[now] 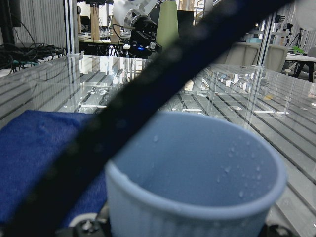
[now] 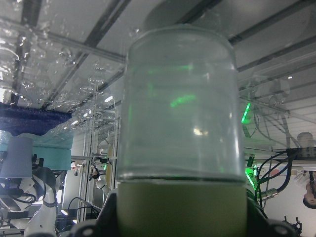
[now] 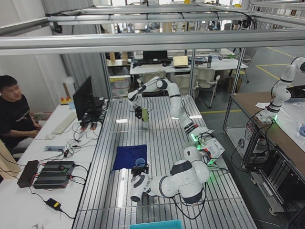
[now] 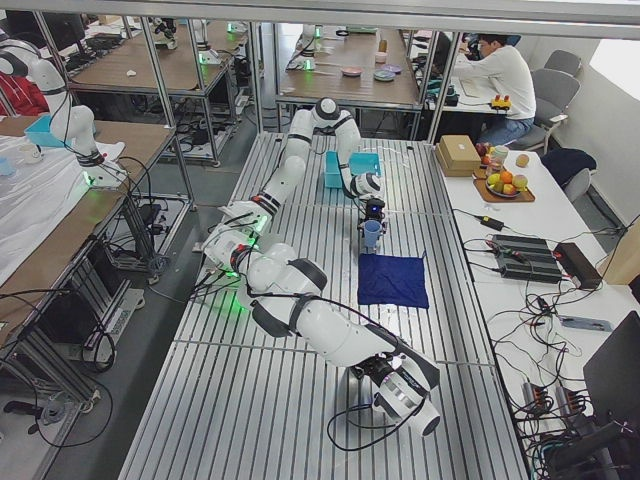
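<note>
A light blue cup [image 1: 195, 187], droplets on its inside, is held in my left gripper [image 3: 140, 169], at the near edge of a dark blue cloth [image 3: 127, 156]; in the left wrist view a blurred black strap crosses above it. At the far end of the rail table, my right gripper [image 3: 142, 114] is shut on a clear bottle with a green sleeve [image 2: 181, 207], held upright; its clear part fills the middle of the right wrist view.
A turquoise bin [image 3: 155, 224] stands at the table's near end. Cables and black boxes [image 3: 52, 175] lie on the side desk [image 3: 57, 210], where a man sits. The slatted table between the two grippers is mostly clear and wet.
</note>
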